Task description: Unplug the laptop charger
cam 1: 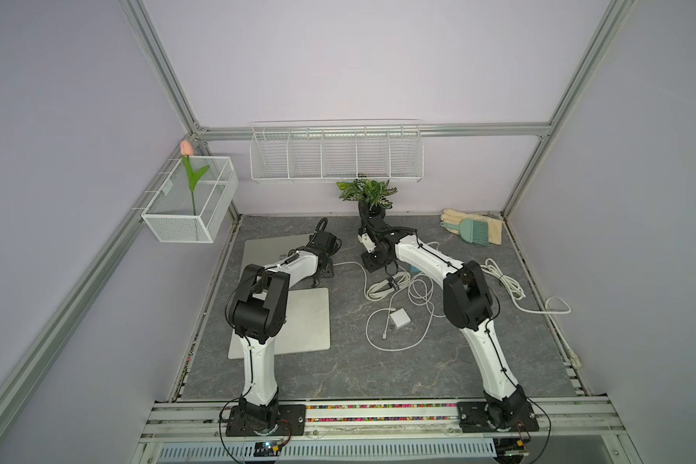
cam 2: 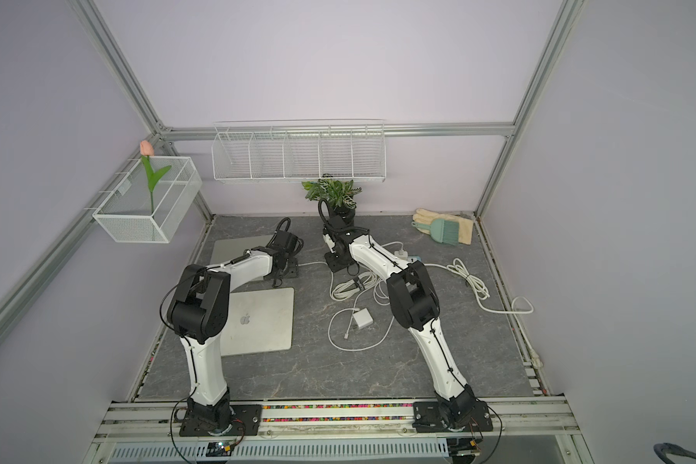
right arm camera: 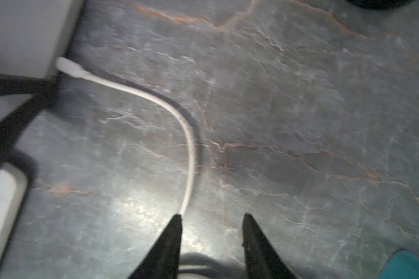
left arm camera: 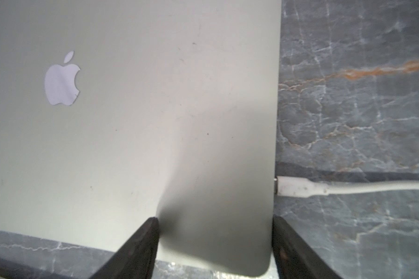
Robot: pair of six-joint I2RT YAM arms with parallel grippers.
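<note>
The silver laptop (left arm camera: 172,93) lies closed, its corner toward the camera in the left wrist view. A white charger plug (left arm camera: 294,187) sits at its right edge, with a thin sliver of metal showing at the port. How deep it is seated I cannot tell. My left gripper is open over that corner, one finger on the lid side and the other at the right edge. The white charger cable (right arm camera: 188,139) curves across the table toward my right gripper, which is open above the table. Its left finger (right arm camera: 170,237) overlaps the cable's lower end; nothing is gripped.
A second silver laptop (cam 1: 307,321) lies in front. Coiled white cable (cam 1: 376,292) and a white power adapter (cam 1: 400,318) occupy the middle. A potted plant (cam 1: 367,191) stands behind my right gripper. Front centre of the table is clear.
</note>
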